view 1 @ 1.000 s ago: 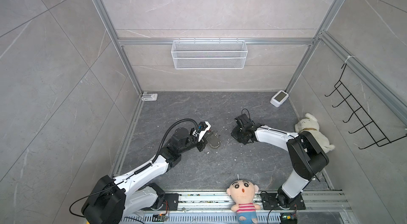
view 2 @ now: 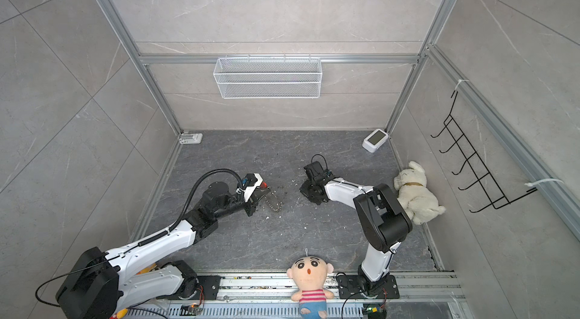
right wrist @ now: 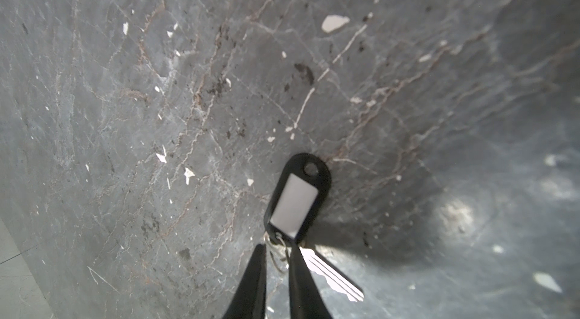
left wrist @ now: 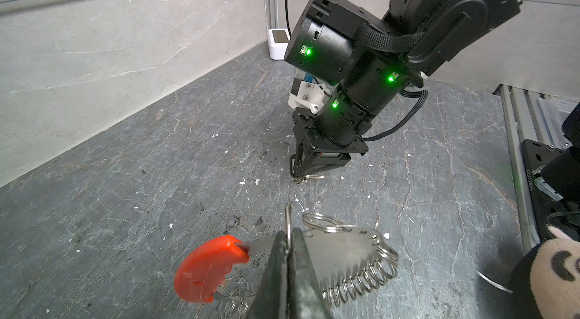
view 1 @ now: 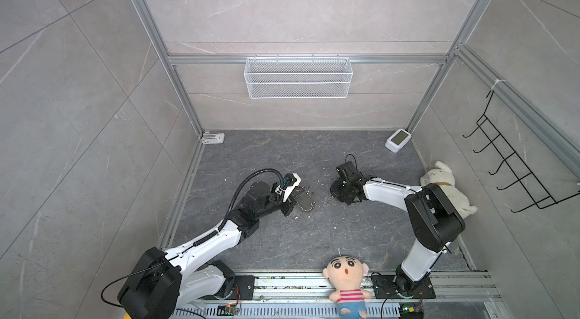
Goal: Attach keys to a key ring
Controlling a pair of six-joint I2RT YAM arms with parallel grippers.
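My left gripper is shut on the silvery plate (left wrist: 338, 252) with coiled rings and an orange handle (left wrist: 205, 267), or just above it; a thin ring stands at its fingertips, and whether it is held I cannot tell. My right gripper is part open, low over the floor, its fingertips around small rings beside a black key tag (right wrist: 296, 198) with a silver key (right wrist: 332, 276). I cannot tell whether it holds them.
A plush bear (view 2: 423, 198) sits by the right wall, a doll (view 1: 347, 282) at the front edge, and a white device (view 1: 398, 140) at the back right. Grey floor (view 1: 314, 156) is mostly clear.
The right arm has shifted very slightly at its elbow and wrist; the left arm has not visibly moved.
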